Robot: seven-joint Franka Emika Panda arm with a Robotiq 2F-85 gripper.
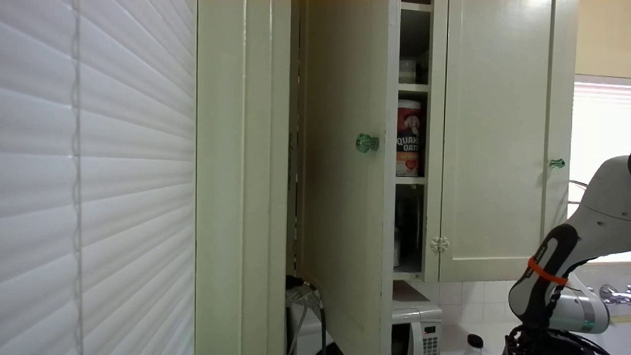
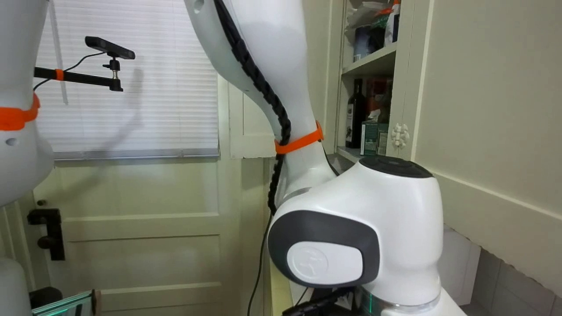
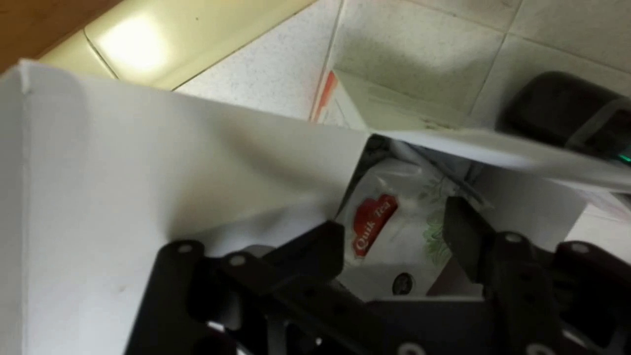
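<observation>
In the wrist view, my gripper is over an open white box (image 3: pixel 148 154), its dark fingers well apart. Below and between them shows a white "Quik Tea" packet (image 3: pixel 408 222) with a red label, lying inside the box. Whether either finger touches the packet is unclear. The lower part of the box is hidden behind the gripper. In exterior view 1, the arm (image 1: pixel 597 207) reaches down at the right, and its hand is cut off by the bottom edge.
A dark object (image 3: pixel 562 109) lies on the white tiles beside the box. The cupboard door (image 1: pixel 346 225) stands open, showing shelves with an oats canister (image 1: pixel 408 139). Below is a white microwave (image 1: pixel 417 313); a black-capped bottle (image 1: pixel 474 342) stands right of it.
</observation>
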